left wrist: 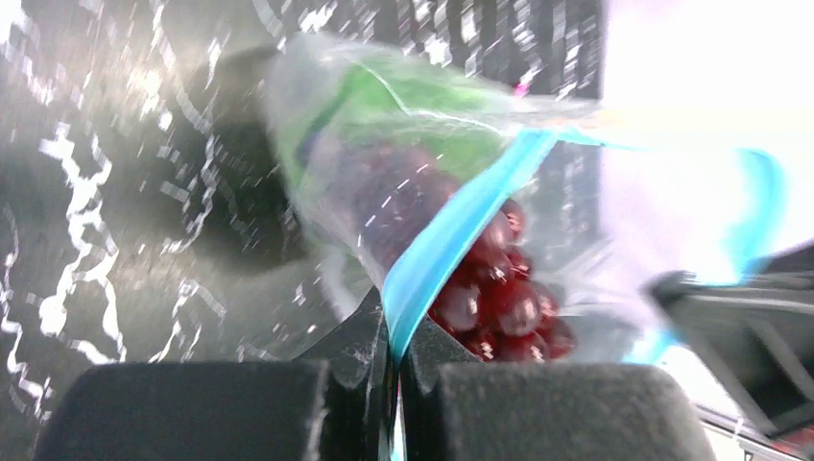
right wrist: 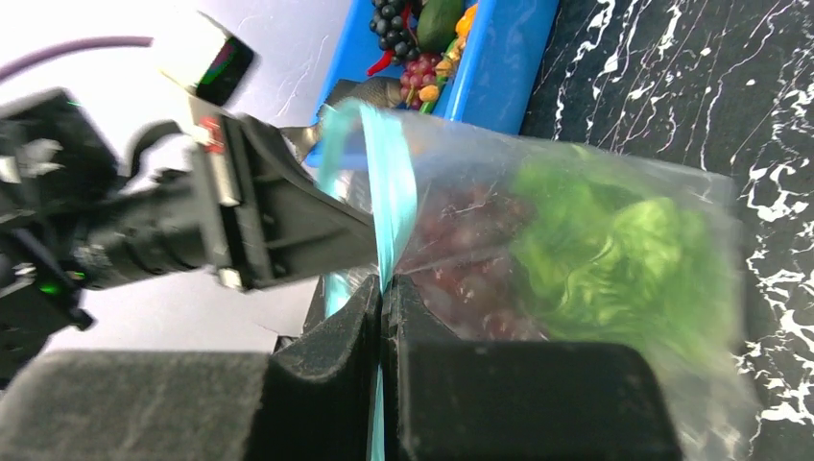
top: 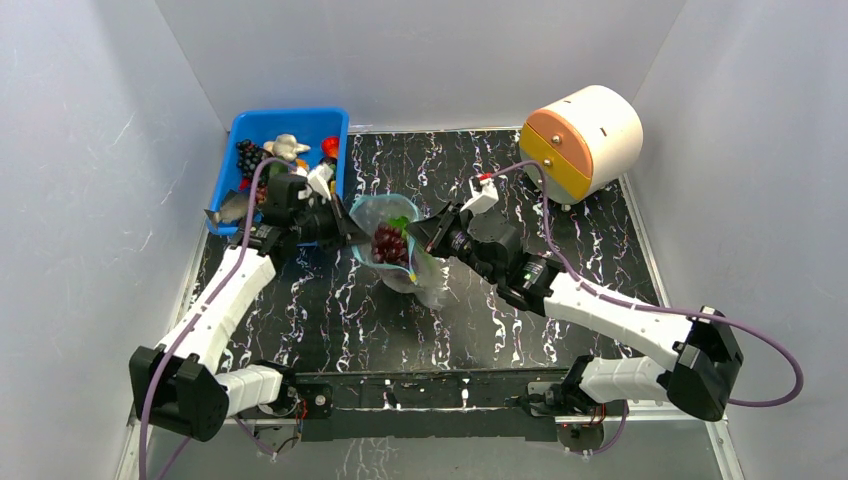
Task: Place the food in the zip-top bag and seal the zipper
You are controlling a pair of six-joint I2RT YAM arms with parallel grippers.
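Note:
Between the two arms a clear zip top bag (top: 404, 283) with a blue rim hangs with its mouth open. Inside it lie dark red grapes (top: 388, 246) and something leafy and green (right wrist: 634, 250). My left gripper is shut on the bag's blue rim (left wrist: 461, 221), which runs between its fingertips. On the opposite side of the mouth, my right gripper is shut on the rim (right wrist: 392, 197) too. Both rim stretches stand upright out of the fingers. The bag's lower end is partly hidden in the top view.
At the back left stands a blue bin (top: 290, 116) of toy food, partly behind the left arm. A cream and orange rounded box (top: 590, 140) sits at the back right. The marbled table is clear in front and to the right.

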